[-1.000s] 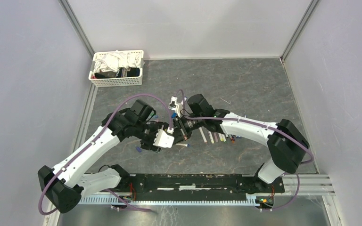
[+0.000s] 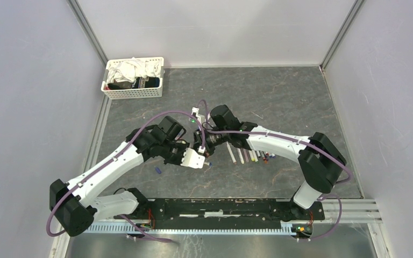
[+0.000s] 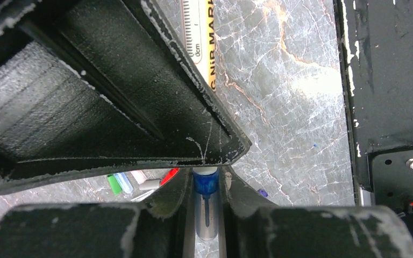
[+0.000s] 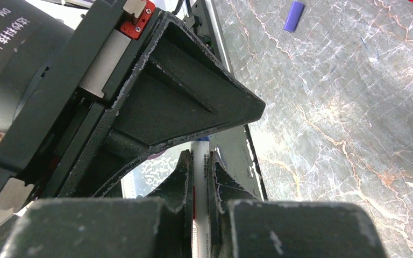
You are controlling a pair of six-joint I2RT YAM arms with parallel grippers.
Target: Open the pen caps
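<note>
A white marker with a yellow stripe is held by my right gripper, its pale barrel pinched between the fingers in the right wrist view. Toward its blue end, a clear cap with blue inside (image 3: 206, 207) sits between the fingers of my left gripper. Those fingers stand close along both sides of the cap; whether they press on it does not show. A large black finger of the right gripper covers the middle of the marker in the left wrist view. From above, the two grippers meet and hide the marker.
Several pens lie in a row (image 2: 247, 155) right of the grippers. A loose blue-purple cap (image 2: 157, 170) rests on the table to the left. The white basket with cloth (image 2: 134, 93) stands at the back left. The right rear of the table is mostly clear.
My left gripper has moved slightly to the right and up in the top view. The right gripper has shifted a little to the left, so both now overlap more closely.
</note>
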